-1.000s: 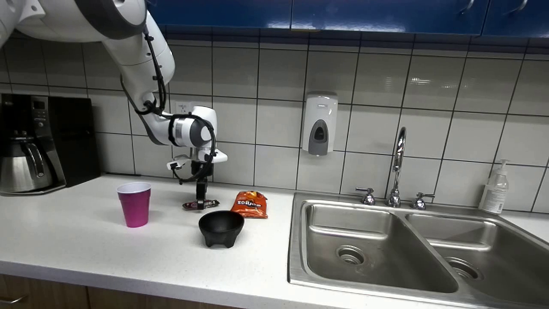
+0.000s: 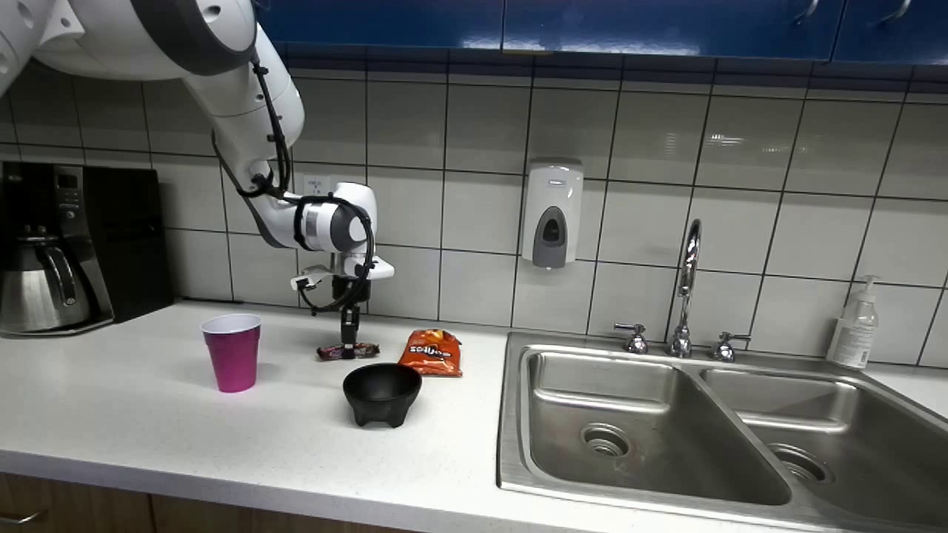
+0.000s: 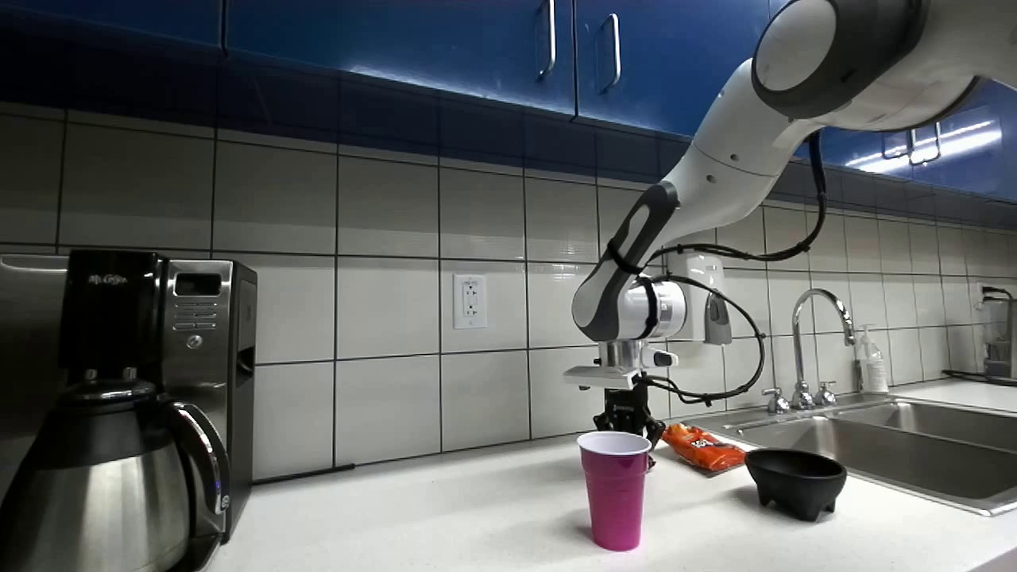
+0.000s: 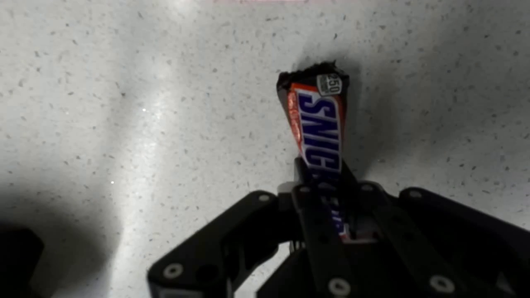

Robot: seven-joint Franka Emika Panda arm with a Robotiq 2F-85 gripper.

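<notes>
A Snickers bar (image 4: 320, 126) in a dark wrapper runs between the fingers in the wrist view, its far end sticking out past them. My gripper is shut on it around the bar's middle. From exterior view 1 the same candy bar (image 2: 362, 351) shows low over the counter behind the black bowl, with the gripper (image 2: 348, 348) pointing straight down onto it. Whether the bar touches the counter is hard to tell. In exterior view 2 the pink cup hides the bar and the fingertips.
The pink cup (image 2: 232, 355) stands to the left, the black footed bowl (image 2: 382, 391) in front, and an orange chip bag (image 2: 432, 352) to the right. Farther right lies the double sink (image 2: 515, 417); a coffee maker (image 2: 115, 240) stands far left. The counter's front left is clear.
The gripper has shifted very slightly to the right in exterior view 1, and the bar's visible face has turned a little. Cup, bowl and bag have stayed put.
</notes>
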